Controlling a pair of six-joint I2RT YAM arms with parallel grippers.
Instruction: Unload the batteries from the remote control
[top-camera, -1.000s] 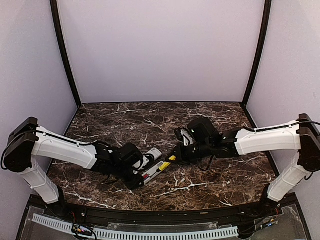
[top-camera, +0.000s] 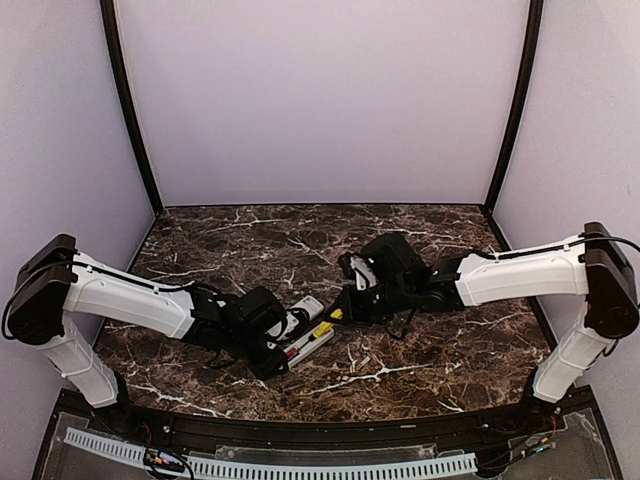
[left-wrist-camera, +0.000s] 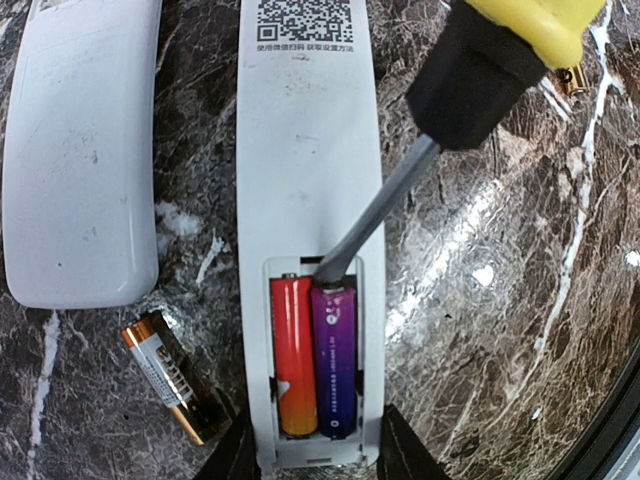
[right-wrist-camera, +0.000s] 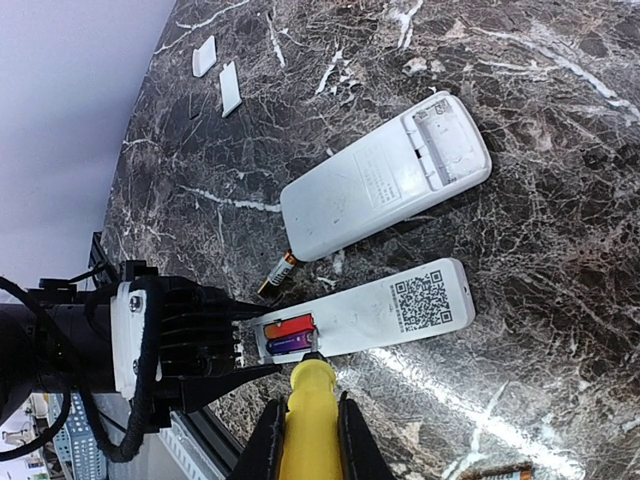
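The slim white remote (left-wrist-camera: 310, 150) lies with its compartment open, holding a red battery (left-wrist-camera: 294, 350) and a purple battery (left-wrist-camera: 334, 365). My left gripper is shut on the remote's compartment end. My right gripper is shut on a yellow screwdriver; in the left wrist view its metal tip rests at the top end of the purple battery, at the compartment's edge.
A larger white remote (right-wrist-camera: 380, 180) lies beside it. A loose battery is between them, with others at the right. Small white covers (right-wrist-camera: 230, 88) lie farther off. Marble table is clear toward the back.
My right gripper and the screwdriver have moved slightly to the left in the top view. The left gripper stays in place on the remote.
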